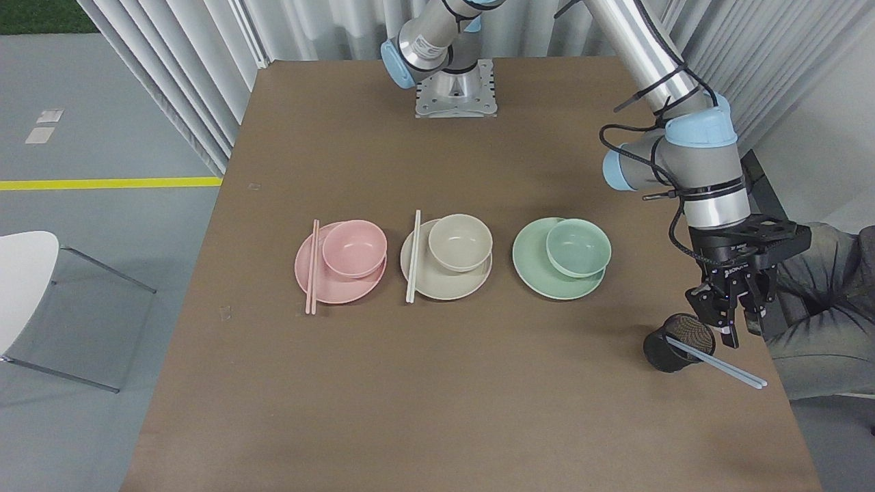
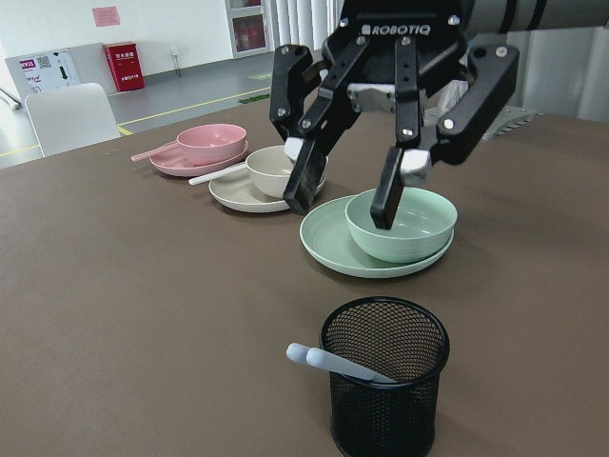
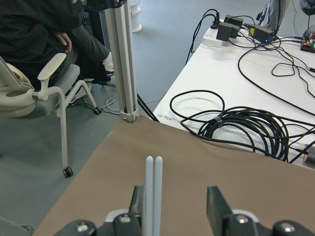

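Observation:
My open gripper [image 1: 728,321] hangs above a black mesh pen holder [image 2: 385,419] at the table's right end, nothing between its fingers. Two pale grey-blue chopsticks [image 1: 722,365] rest in the holder, leaning out toward the front right; in the wrist view they [image 3: 149,191] stand below the finger tips. A green plate [image 1: 530,255] with a green bowl [image 1: 578,246] sits to the left of the holder. Cream [image 1: 459,242] and pink [image 1: 354,246] bowls sit on matching plates further left, each set with a pair of chopsticks.
The front of the brown table [image 1: 426,410] is clear. A person's grey-clad legs are just beyond the right edge. The wrist view shows a white table [image 3: 211,73] with coiled black cables.

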